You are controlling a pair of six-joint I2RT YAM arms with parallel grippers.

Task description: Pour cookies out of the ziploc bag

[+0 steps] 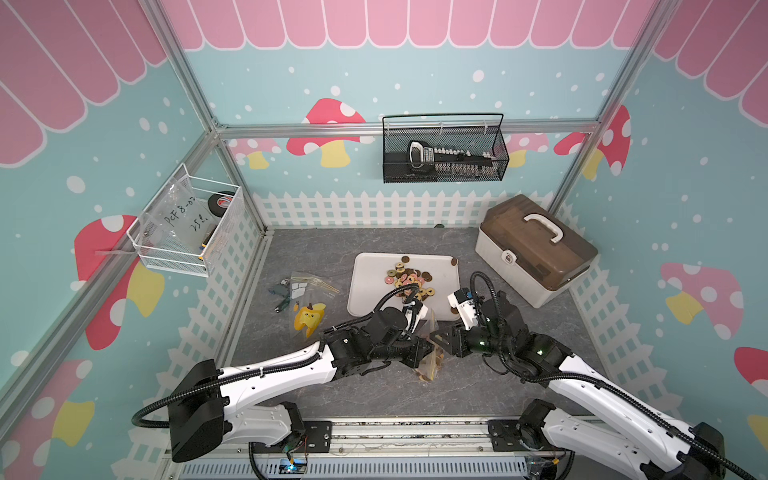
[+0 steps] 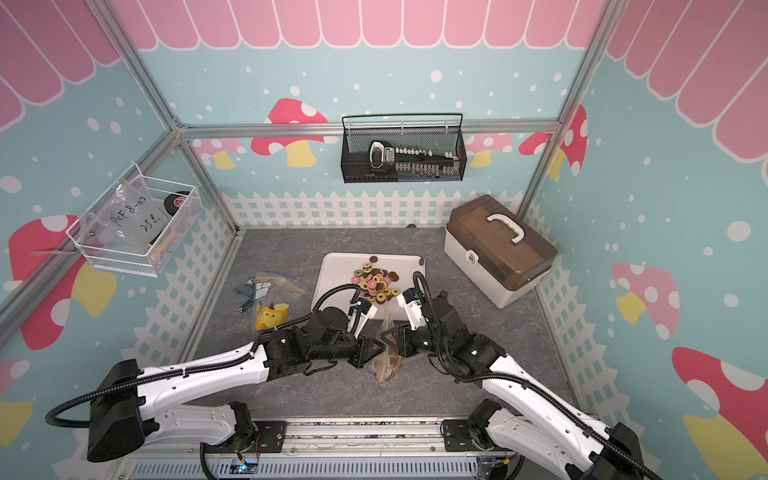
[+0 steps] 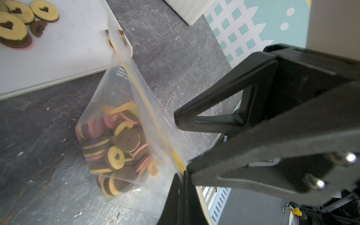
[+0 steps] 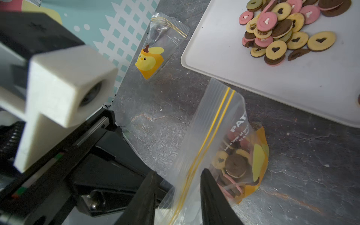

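Observation:
The clear ziploc bag [image 3: 123, 142] hangs in front of the tray with many heart and dark cookies in its lower part. Its upper edge is pinched by my left gripper, whose fingers are shut on the thin film. My right gripper stands open around the bag's yellow zip strip, one finger [image 4: 150, 195] on each side of it. I cannot tell whether those fingers touch the film. The white tray [image 4: 228, 73] behind holds a heap of loose cookies [image 4: 277, 35].
An empty bag with a yellow chick print [image 4: 150, 61] lies left of the tray. Small tools [image 1: 281, 296] lie beside it. A brown-lidded box [image 1: 536, 248] stands at the back right. The table front is clear.

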